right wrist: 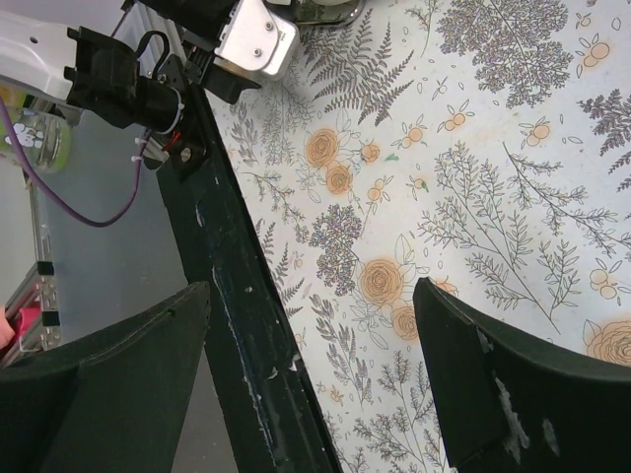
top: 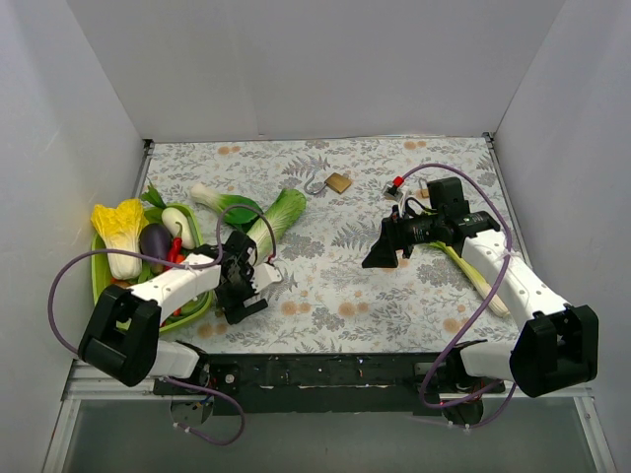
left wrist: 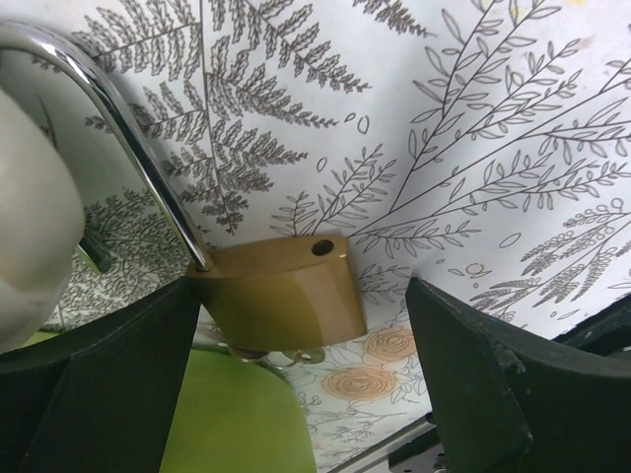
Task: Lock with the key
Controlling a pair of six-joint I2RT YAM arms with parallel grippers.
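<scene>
In the left wrist view a brass padlock (left wrist: 278,296) with a long silver shackle (left wrist: 133,148) lies on the floral mat, with an empty shackle hole on its top face and a small metal piece below it. My left gripper is around the padlock body, its left finger at it and the right one close beside it, not fully shut. My right gripper hangs open over bare mat, nothing between its fingers. A second padlock (top: 338,182) lies at the back middle.
A green basket (top: 101,276) of vegetables sits at left, leeks (top: 284,212) beside it. A long leek (top: 483,291) lies at right. The middle of the mat is clear.
</scene>
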